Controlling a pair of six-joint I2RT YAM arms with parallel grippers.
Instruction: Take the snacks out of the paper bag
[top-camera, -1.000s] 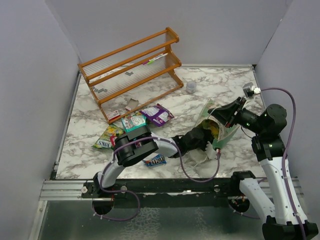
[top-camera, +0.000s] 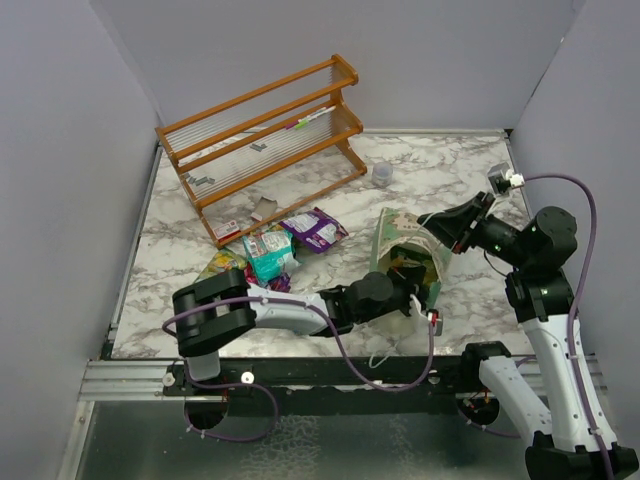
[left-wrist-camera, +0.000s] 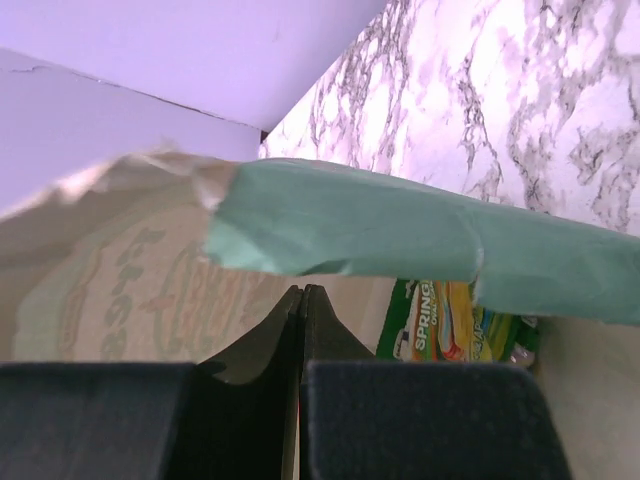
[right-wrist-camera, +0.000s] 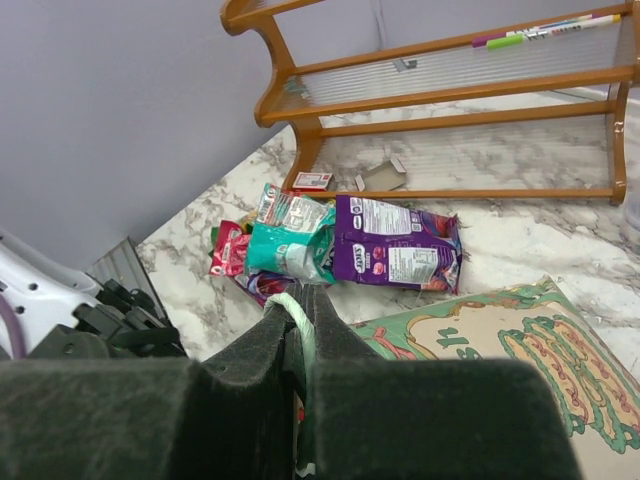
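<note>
The paper bag (top-camera: 386, 236) lies on the table with its mouth towards the front. Inside it, the green Spring Tea snack packet (left-wrist-camera: 448, 325) shows below the bag's green rim (left-wrist-camera: 350, 222), ahead of and right of my left fingertips. My left gripper is shut at the bag mouth, nothing between its fingers. The right gripper is shut on the bag's pale cord handle (right-wrist-camera: 303, 325), above the bag. Left of the bag lie a turquoise packet (top-camera: 268, 252), a purple packet (top-camera: 316, 230) and a yellow-green packet (top-camera: 220, 263).
A wooden rack (top-camera: 262, 130) stands at the back left, with a small clear cup (top-camera: 382, 174) to its right. Bare marble surrounds the cup and stretches right of the bag. My left arm (top-camera: 290, 312) covers the front middle of the table.
My left gripper closed inside the paper bag without catching the green Spring Tea snack packet. My left arm has shifted and now hides the blue packet. The bag has tilted and shifted slightly.
</note>
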